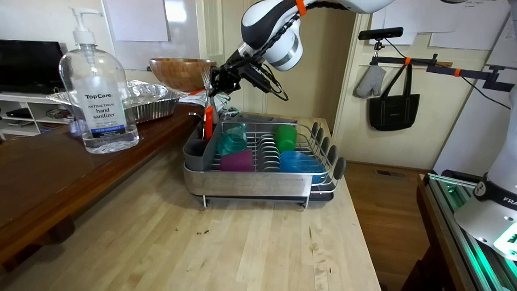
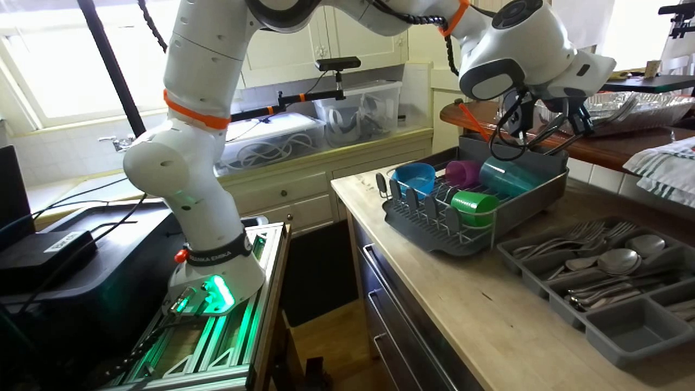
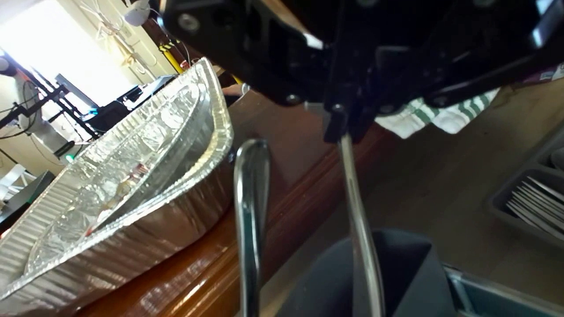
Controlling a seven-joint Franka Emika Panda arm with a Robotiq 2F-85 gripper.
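Note:
My gripper is shut on a slim metal utensil [image 3: 360,216], which looks like a fork. Its handle runs down from the fingertips towards the grey utensil holder [image 3: 404,253] in the wrist view. In exterior view 1, fork tines [image 1: 206,77] show beside the gripper [image 1: 213,89], above the left side of the dish rack [image 1: 249,183]. A second metal handle [image 3: 250,195] stands upright to the left in the wrist view, clear of the fingers. An orange-red handle [image 1: 209,122] stands in the holder. Whether the held utensil's lower end touches the holder, I cannot tell.
Teal [image 2: 509,176], purple [image 2: 462,174], green [image 2: 474,207] and blue [image 2: 415,177] cups lie in the rack. A divided cutlery tray [image 2: 632,330] sits alongside. The raised brown counter bears a foil pan [image 3: 206,195] and sanitizer bottle [image 1: 104,104]. The near wooden counter has the dish rack and cutlery tray on it.

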